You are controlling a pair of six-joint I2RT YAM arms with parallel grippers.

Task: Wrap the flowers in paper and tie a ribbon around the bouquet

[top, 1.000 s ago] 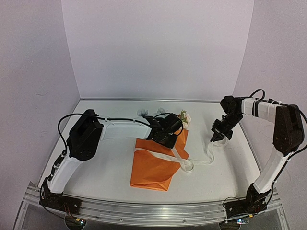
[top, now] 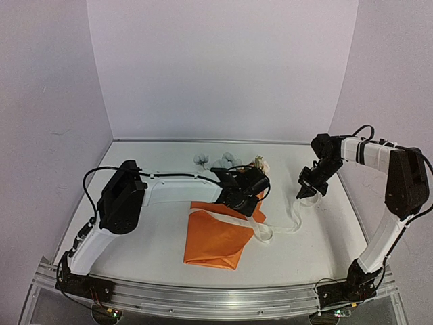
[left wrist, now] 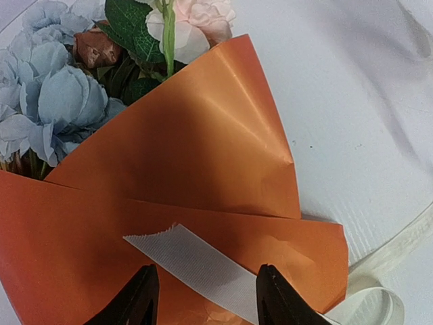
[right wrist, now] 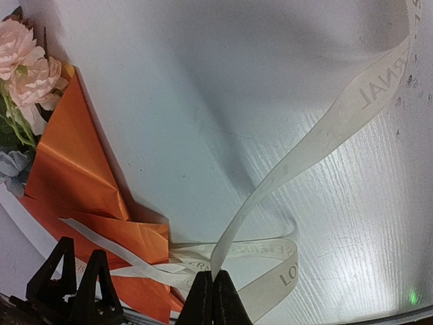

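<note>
The bouquet, with pale blue flowers (left wrist: pixel 71 98) and pink ones (right wrist: pixel 30 74), lies in orange wrapping paper (top: pixel 213 244). A cream ribbon (top: pixel 281 229) crosses the paper and loops out to its right. In the left wrist view, one loose end of this ribbon (left wrist: pixel 189 261) lies over the paper, in front of and below my left gripper. Its fingers are spread apart and do not grip the ribbon. Off to the right of the bouquet, my right gripper is shut on the ribbon, which rises from its fingertips in a long curve.
Bare white table (top: pixel 135 250) lies left of the paper, and more free room is at the right front. Side walls and a back wall (top: pixel 223 74) enclose the table. The left arm covers part of the bouquet from above.
My left gripper has shifted slightly right and toward the front over the paper, uncovering more blue flowers than about a second ago. The right arm and the ribbon's loop look still.
</note>
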